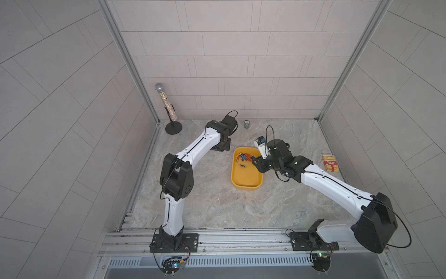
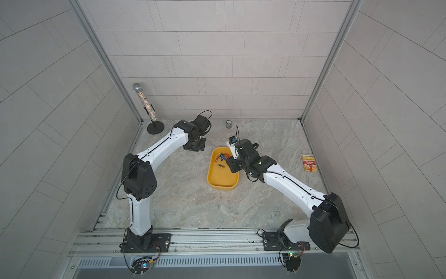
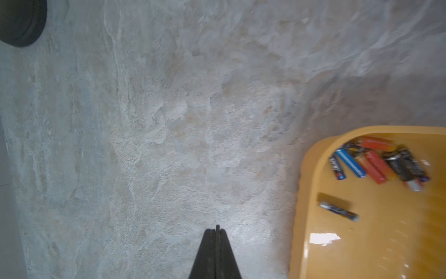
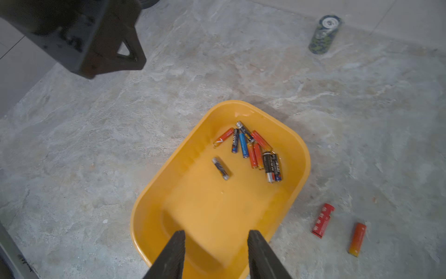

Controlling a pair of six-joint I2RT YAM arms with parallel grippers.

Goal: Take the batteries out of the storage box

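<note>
The yellow storage box (image 1: 246, 182) has batteries in red, blue and black grouped at its far end. Apart from them, a small black AAA battery (image 3: 338, 210) lies alone on the box floor, nearer the left wall. My left gripper is over the bare table left of the box; its fingertips meet with nothing between them. The right gripper stands open over the box, its fingers spread and empty. On the table right of the box rest a red battery (image 4: 322, 220) and an orange-red battery (image 4: 357, 239).
A can (image 1: 246, 124) stands at the back, behind the box. At the far left is a lamp-like stand (image 1: 173, 127), and a red-yellow packet (image 1: 330, 163) lies far right. The table in front of the box is clear.
</note>
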